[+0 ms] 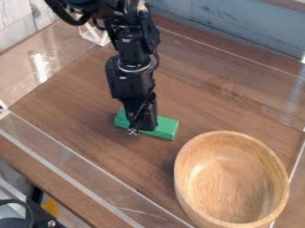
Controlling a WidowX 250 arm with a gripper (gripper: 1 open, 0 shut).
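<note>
A green flat block (pixel 160 127) lies on the wooden table, partly hidden behind my black gripper (pixel 136 127). The gripper is low over the block's left half, its tips at the block. It looks shut; I cannot tell whether anything is between its fingers. A round wooden bowl (pixel 233 204) stands to the lower right of the block.
The bare tabletop (pixel 226 80) is free at the back right and to the left of the arm. A blue-grey wall runs along the back, and a small white object stands at the back left. Cables and hardware show beyond the lower-left edge.
</note>
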